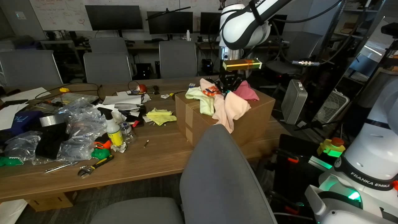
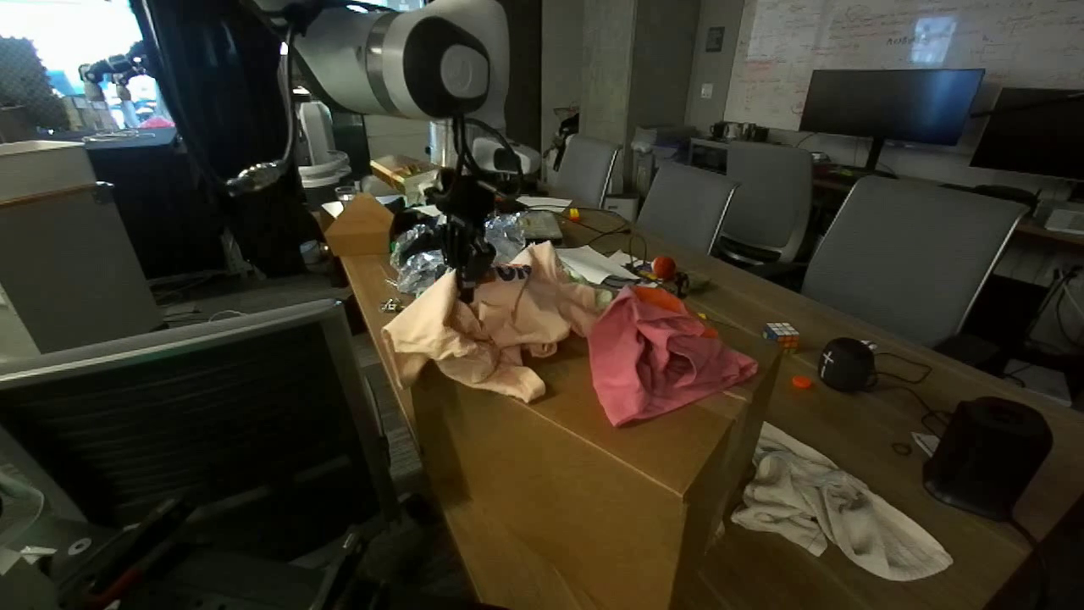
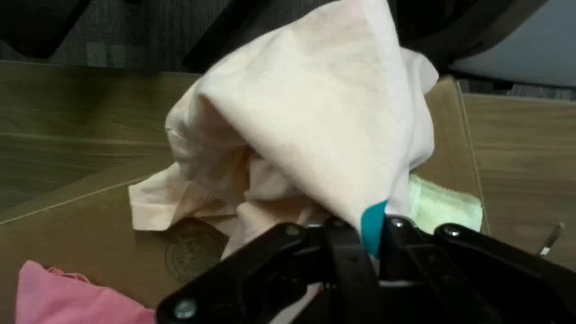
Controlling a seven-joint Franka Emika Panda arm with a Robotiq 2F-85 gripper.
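A peach cloth (image 1: 235,105) lies bunched over the top of a cardboard box (image 1: 243,125), part of it hanging down the front side. My gripper is shut on a fold of this cloth, which rises up to the fingers; a teal patch shows right at the grip. Seen from the other side, the gripper (image 2: 467,285) is over the peach cloth (image 2: 498,325), whose far part bears dark lettering. On the box also lie a pink cloth (image 2: 655,356) and a pale yellow-green cloth (image 1: 203,100). The fingertips are partly hidden by fabric.
A yellow cloth (image 1: 161,116) rests on the table left of the box. Plastic bags, a spray bottle (image 1: 113,130) and tools clutter the table's left side. A grey chair (image 1: 224,168) stands before the box; a whitish cloth (image 2: 833,503) lies beside it.
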